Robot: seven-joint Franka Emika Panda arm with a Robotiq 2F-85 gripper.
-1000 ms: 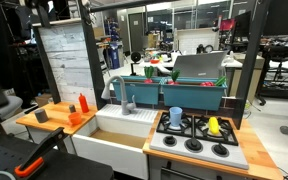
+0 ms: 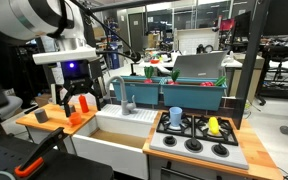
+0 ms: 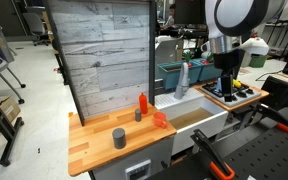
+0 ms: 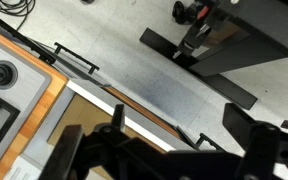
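Observation:
My gripper (image 2: pixel 82 104) stands open at the left in exterior view 1, above the counter area. Exterior view 2 has it at the upper right. In the wrist view two dark fingers (image 4: pixel 117 118) are spread wide, with nothing between them and grey floor below. On the counter sit a red bottle (image 3: pixel 143 102), an orange cup-like item (image 3: pixel 161 119) and two grey cups (image 3: pixel 118 138). A blue cup (image 2: pixel 175 115) and a yellow item (image 2: pixel 214 126) rest on the stove (image 2: pixel 194 138).
A white basin with a wooden bottom (image 2: pixel 119 139) lies between the counter sections, a grey faucet (image 2: pixel 127 95) behind it. Blue-green planter boxes (image 2: pixel 194 92) line the back. A dark post (image 2: pixel 251 55) rises at the right. The wooden counter (image 3: pixel 89 145) has bare room at its left.
In exterior view 1 the arm and gripper have come down from the top left towards the counter. The items on the counter and stove have not moved.

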